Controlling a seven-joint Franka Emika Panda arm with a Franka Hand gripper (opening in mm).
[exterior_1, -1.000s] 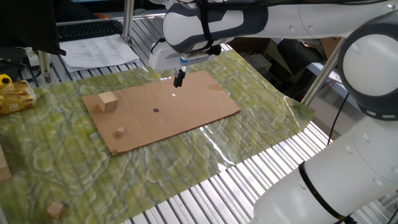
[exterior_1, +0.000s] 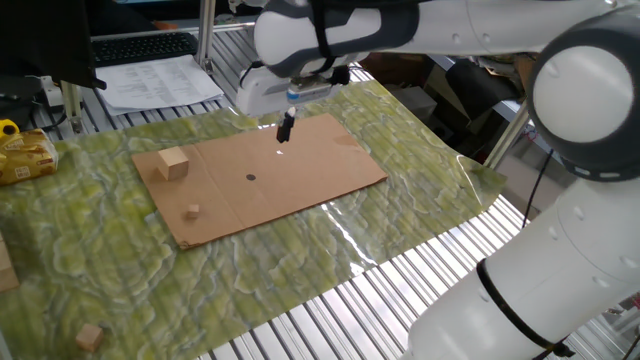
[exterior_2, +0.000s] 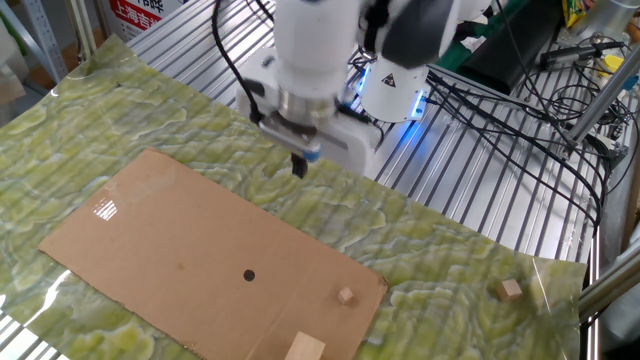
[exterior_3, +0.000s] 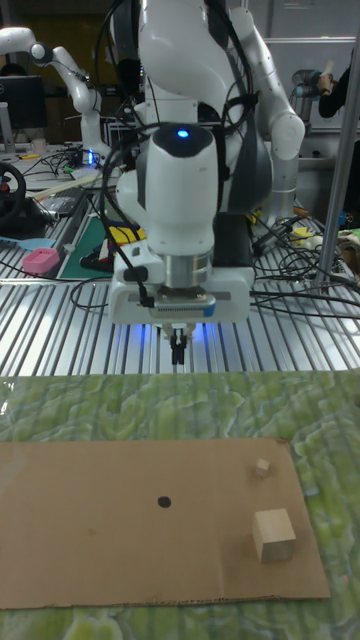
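My gripper (exterior_3: 179, 351) hangs in the air with its dark fingers together and nothing visible between them. In exterior view 1 the gripper (exterior_1: 286, 129) appears over the cardboard sheet (exterior_1: 298, 180). A large wooden cube (exterior_1: 172, 164) stands on that sheet near its left end, with a tiny wooden cube (exterior_1: 193, 211) apart from it on the same end. Both show again in exterior view 3, the large cube (exterior_3: 274, 535) close to the right edge and the tiny cube (exterior_3: 262, 467) behind it. A black dot (exterior_3: 164, 501) marks the cardboard. My fingers touch none of these.
Off the cardboard, another small wooden block (exterior_1: 90, 336) lies on the green marbled mat (exterior_1: 120, 260). A yellow-brown packet (exterior_1: 27, 156) and part of a wooden piece (exterior_1: 5, 265) sit at the left edge. Much of the cardboard's middle is bare.
Between about a second ago and now, my arm and gripper have shifted slightly left in exterior view 1. The blocks and cardboard have stayed put.
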